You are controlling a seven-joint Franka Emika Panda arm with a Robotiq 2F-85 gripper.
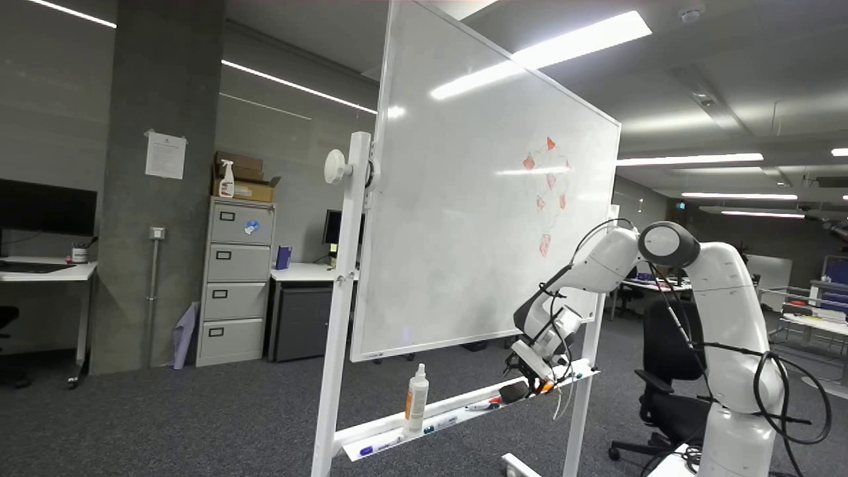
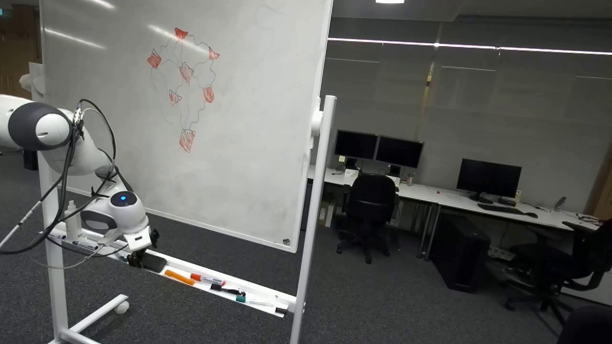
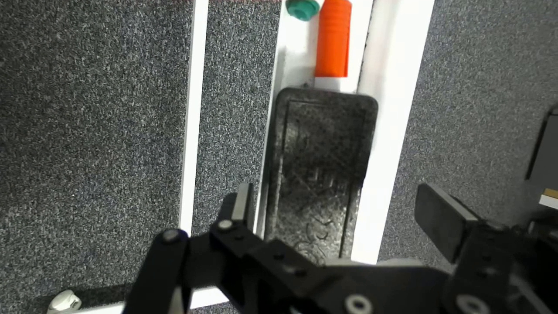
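Note:
A black whiteboard eraser (image 3: 320, 167) lies lengthwise on the white tray (image 3: 391, 131) below the whiteboard (image 2: 246, 143). My gripper stands open, one finger (image 3: 243, 204) to the left of the eraser and the other (image 3: 444, 222) well to its right, beyond the tray's edge. Nothing shows gripped between them. The eraser's near end is hidden behind the gripper body in the wrist view. In exterior view 2 the gripper (image 2: 143, 247) is low over the tray, right by the eraser (image 2: 153, 262). Red patches and faint lines mark the board.
An orange-red marker (image 3: 333, 39) lies just beyond the eraser's far end. Other markers, including an orange one (image 2: 179, 277) and a red one (image 2: 207, 280), line the tray. A spray bottle (image 1: 415, 401) stands upright farther along it. The whiteboard's lower edge runs close behind the arm.

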